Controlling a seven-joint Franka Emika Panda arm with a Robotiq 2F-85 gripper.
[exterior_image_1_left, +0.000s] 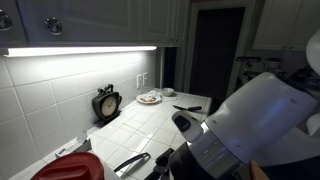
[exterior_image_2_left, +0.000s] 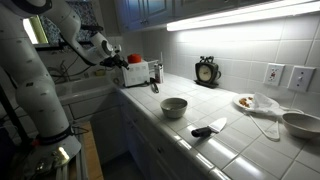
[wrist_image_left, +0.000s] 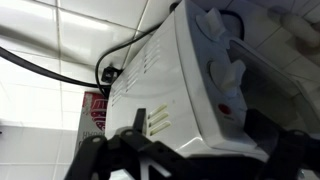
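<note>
A white toaster oven (exterior_image_2_left: 140, 74) stands at the counter's far end, with a red, round-topped item (exterior_image_2_left: 134, 60) on it. In exterior view 1 the red item (exterior_image_1_left: 72, 167) fills the lower left corner, with a black handle (exterior_image_1_left: 132, 162) beside it. My gripper is open over the white oven (wrist_image_left: 175, 85) in the wrist view; its dark fingers (wrist_image_left: 136, 150) stand apart around the oven's front edge. Two white knobs (wrist_image_left: 211, 24) show on the front panel. Whether the fingers touch the oven, I cannot tell.
A black cable (wrist_image_left: 45, 70) runs behind the oven near the tiles. Farther along the counter are a bowl (exterior_image_2_left: 174, 107), a dark-handled knife (exterior_image_2_left: 210, 128), a black clock (exterior_image_2_left: 207, 71) and a plate of food (exterior_image_2_left: 246, 101). White counter (exterior_image_2_left: 150, 103) lies clear between them.
</note>
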